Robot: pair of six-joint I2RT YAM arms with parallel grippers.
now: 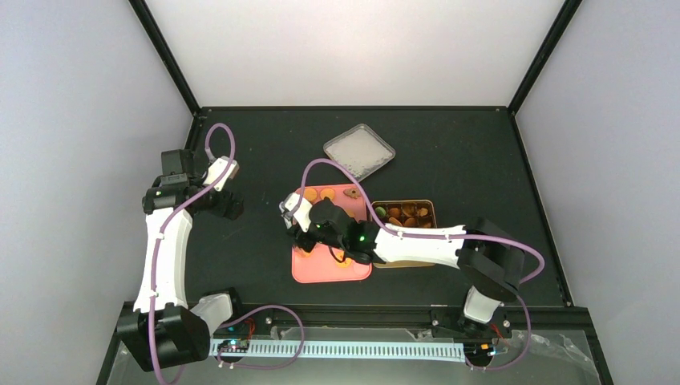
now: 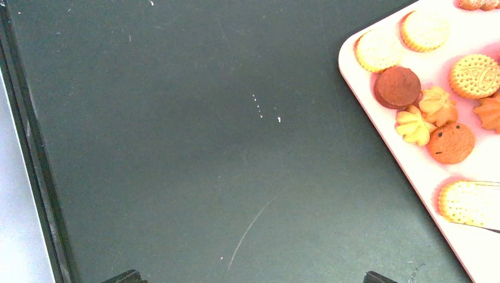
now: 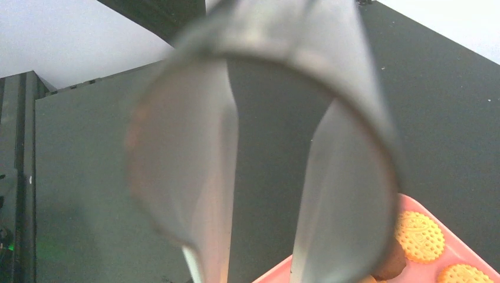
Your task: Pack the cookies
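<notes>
A pink tray [image 1: 330,274] of assorted cookies lies mid-table, partly covered by my right arm. Its corner fills the right side of the left wrist view, with a dark brown cookie [image 2: 397,88], a round patterned cookie [image 2: 475,76] and a speckled cookie [image 2: 450,142]. Right of it, a gold compartment box [image 1: 403,265] holds several cookies, half hidden under the arm. My right gripper [image 1: 297,238] hangs over the tray's left edge, open, no cookie seen in it; a blurred ring fills much of its wrist view. My left gripper [image 1: 235,210] stands open and empty, left of the tray.
A shallow silvery container of white grains lies behind the tray and box. Purple hoses [image 1: 337,167] loop along both arms. Bare dark table [image 1: 261,152] lies between the left gripper and the tray, and at the back right.
</notes>
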